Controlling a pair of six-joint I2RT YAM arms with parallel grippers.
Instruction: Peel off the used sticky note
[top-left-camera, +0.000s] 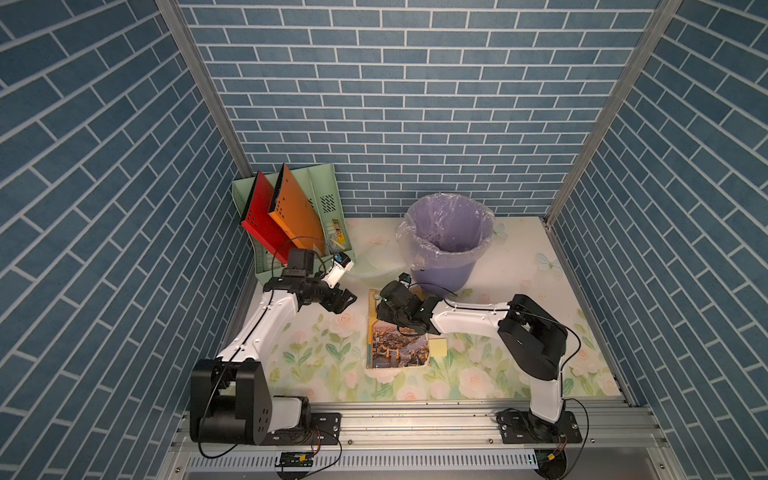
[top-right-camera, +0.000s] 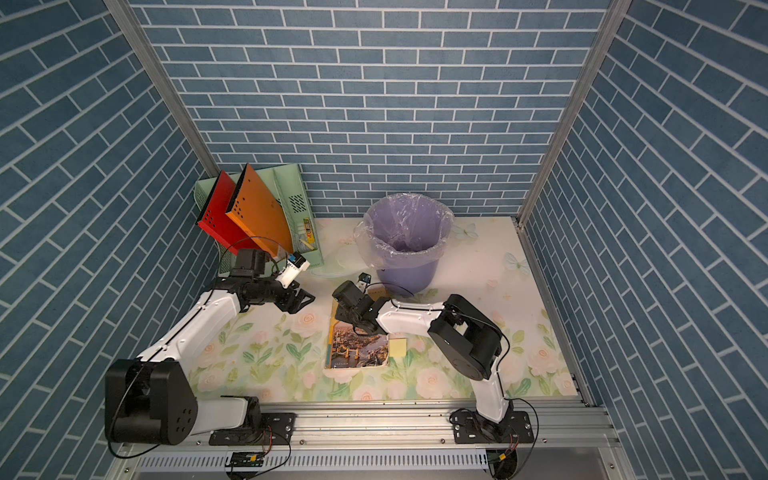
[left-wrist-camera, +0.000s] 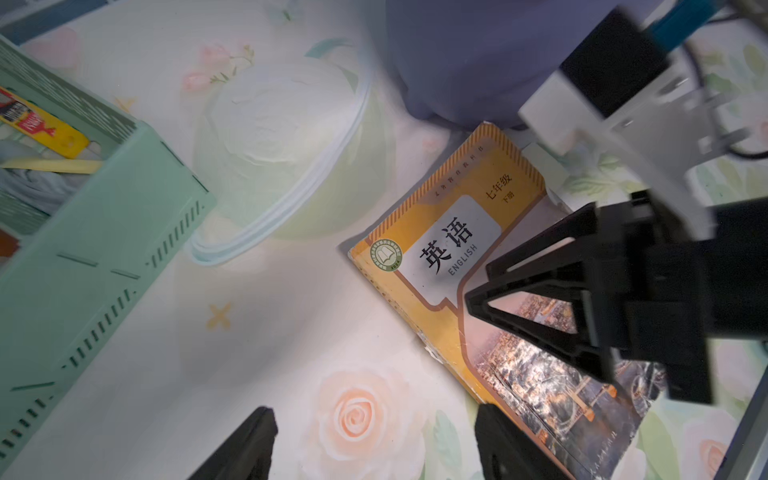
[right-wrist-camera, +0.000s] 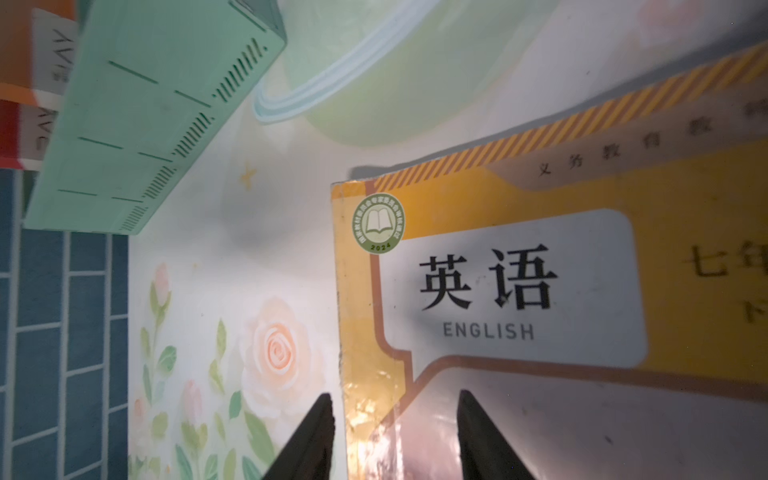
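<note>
A yellow sticky note (top-left-camera: 438, 347) (top-right-camera: 397, 348) lies at the right edge of an English textbook (top-left-camera: 393, 352) (left-wrist-camera: 428, 256) (right-wrist-camera: 512, 296). My right gripper (top-right-camera: 348, 304) is over the book's cover, open, nothing between its fingers; in the left wrist view it hides part of the book. My left gripper (top-left-camera: 340, 297) hangs left of the book, open and empty. In the right wrist view the sticky note is not visible.
A purple lined bin (top-left-camera: 442, 272) stands behind the book. A green organiser (left-wrist-camera: 88, 272) with red and orange folders is at back left. The right side of the table is clear.
</note>
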